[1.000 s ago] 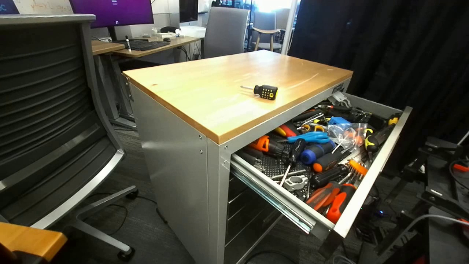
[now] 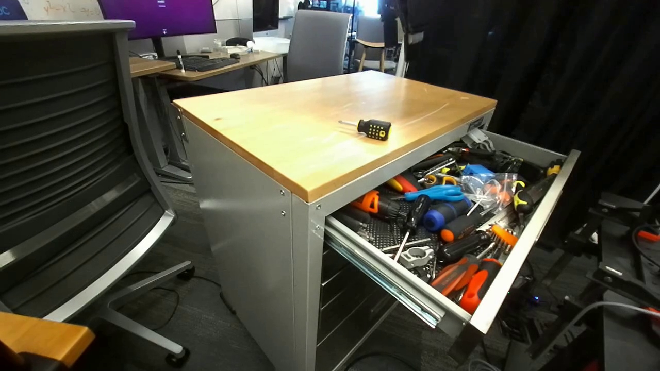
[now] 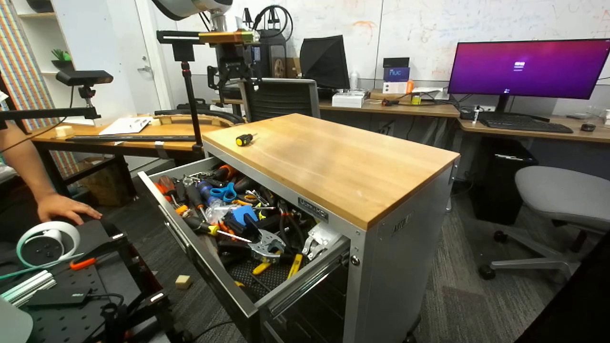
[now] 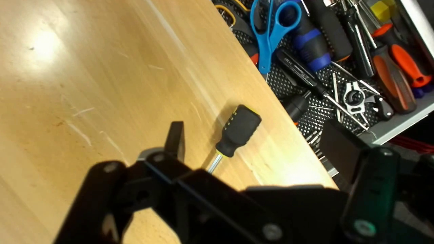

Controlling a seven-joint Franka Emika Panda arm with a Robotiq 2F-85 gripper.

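A stubby black and yellow screwdriver (image 2: pixel 374 129) lies on the wooden cabinet top (image 2: pixel 266 123), close to the edge above the drawer. In the wrist view the screwdriver (image 4: pixel 239 129) appears beyond my open gripper, its handle between the two spread fingers in the picture and part of its shaft hidden by the gripper body. Exterior view 2 has the gripper (image 3: pixel 233 85) high above the top's left end, well clear of the screwdriver (image 3: pixel 244 140). Nothing is held. Below the top, the drawer (image 3: pixel 197 251) is pulled out and full of tools.
Blue scissors (image 4: pixel 266 36), several screwdrivers and pliers crowd the drawer. A chair (image 2: pixel 68 154) stands beside the cabinet. A camera on a stand (image 3: pixel 85 78) and a person's hand (image 3: pixel 66 206) are at the left in exterior view 2. Most of the cabinet top is bare.
The screwdriver, cabinet and drawer look the same. In exterior view 1, the dark area at the upper right now covers more of the bright background.
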